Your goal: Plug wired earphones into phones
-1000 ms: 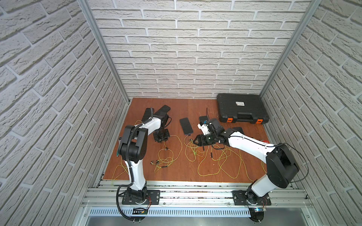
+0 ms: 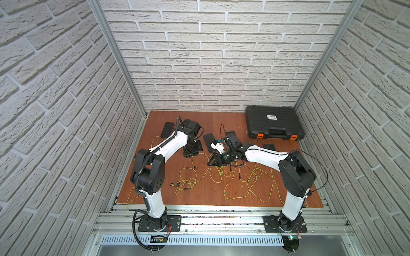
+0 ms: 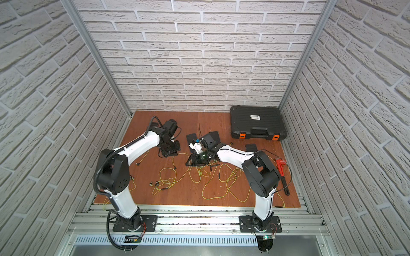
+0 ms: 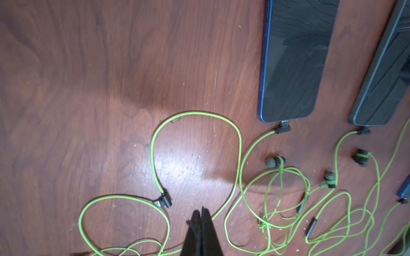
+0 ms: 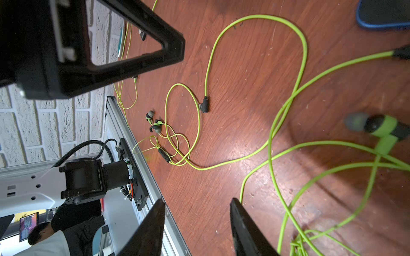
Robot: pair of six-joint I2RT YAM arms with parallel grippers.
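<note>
My left gripper is shut, fingertips together, above a loose black angled plug (image 4: pixel 164 199) on a yellow-green earphone cord (image 4: pixel 192 113). A blue-edged phone (image 4: pixel 294 59) and a grey-edged phone (image 4: pixel 378 72) have plugs at their lower ends, with cords running from them. My right gripper is part open over the table among the cords, nothing visible between its fingers. The loose plug (image 5: pixel 204 104) shows in the right wrist view, and an earbud (image 5: pixel 384 128) lies to the right.
A black case (image 2: pixel 273 119) fills the back right. A red wrench (image 3: pixel 281 170) lies at the right edge, and more phones (image 2: pixel 168 128) at the back left. The arms reach over the crowded middle; front edge has cords.
My left arm has extended rightward and up toward the middle back. My right gripper has moved leftward toward the middle, closer to the left one. The cord with the loose plug has shifted a little rightward; the other cords look much the same.
</note>
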